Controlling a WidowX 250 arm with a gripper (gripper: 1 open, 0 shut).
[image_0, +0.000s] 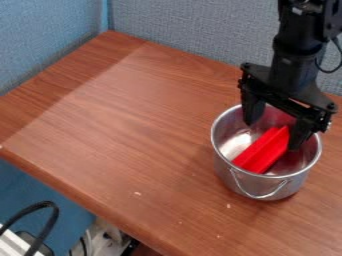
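Observation:
A metal pail (254, 184) with a wire handle stands on the right part of the wooden table, with a long red object (262, 150) lying slanted inside it. My black gripper (281, 118) hangs over the pail from above, its fingers spread apart at the rim, the right one reaching down inside the back right of the pail. I see nothing held between them; the tips are dark against the shiny interior.
The wooden table (120, 130) is bare on the left and middle. Grey-blue padded walls stand behind and to the left. Cables lie off the table's front-left edge.

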